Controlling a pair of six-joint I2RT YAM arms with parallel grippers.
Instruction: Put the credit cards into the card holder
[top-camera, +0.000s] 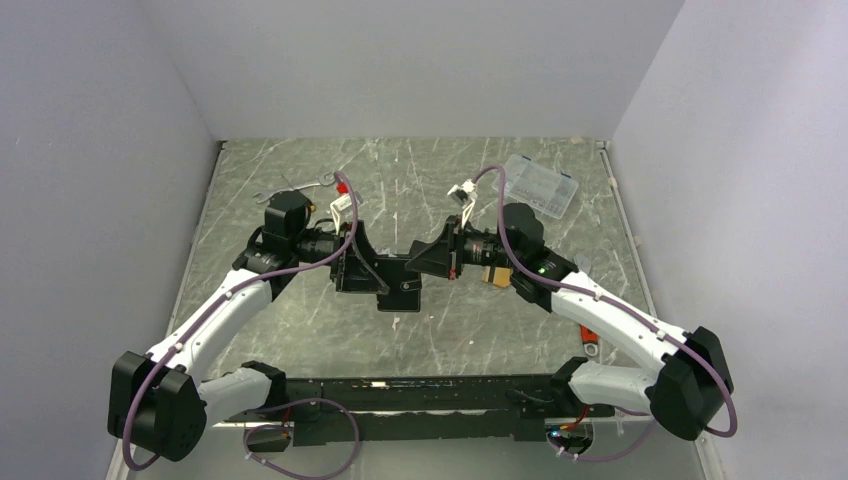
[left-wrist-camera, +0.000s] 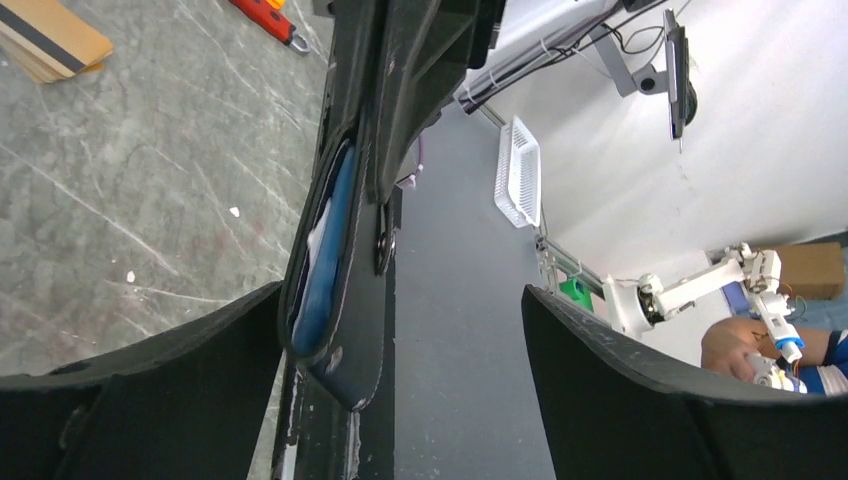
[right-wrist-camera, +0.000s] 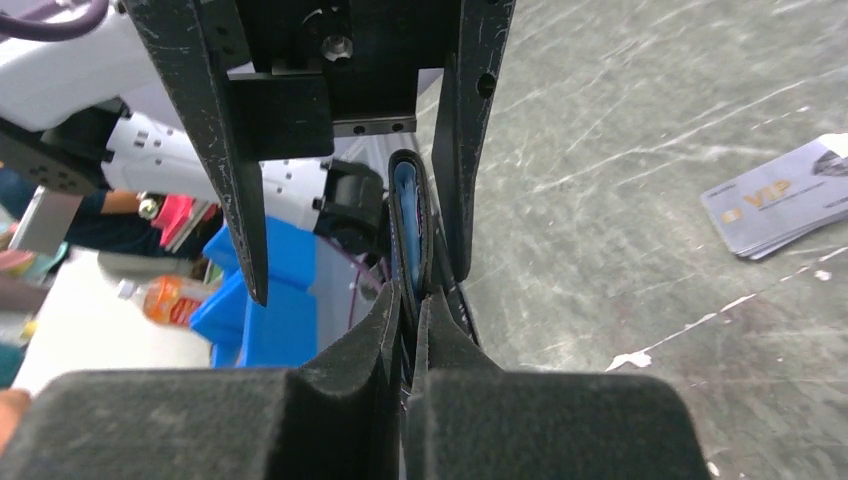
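The black card holder (top-camera: 399, 298) hangs between the two grippers over the middle of the table. My right gripper is shut on its edge. My left gripper stands open, its two fingers (right-wrist-camera: 462, 170) spread on either side of the holder; one is close to it, and contact cannot be told. The holder's narrow opening (left-wrist-camera: 322, 270) shows a blue inside and a white strip. Silver VIP cards (right-wrist-camera: 778, 200) lie stacked on the table below. A gold card stack with a black stripe (left-wrist-camera: 52, 38) lies farther right.
A clear plastic box (top-camera: 540, 186) lies at the back right, wrenches (top-camera: 290, 188) at the back left. A red-handled tool (top-camera: 588, 338) sits near the right front. Bare marble spreads in front of the grippers.
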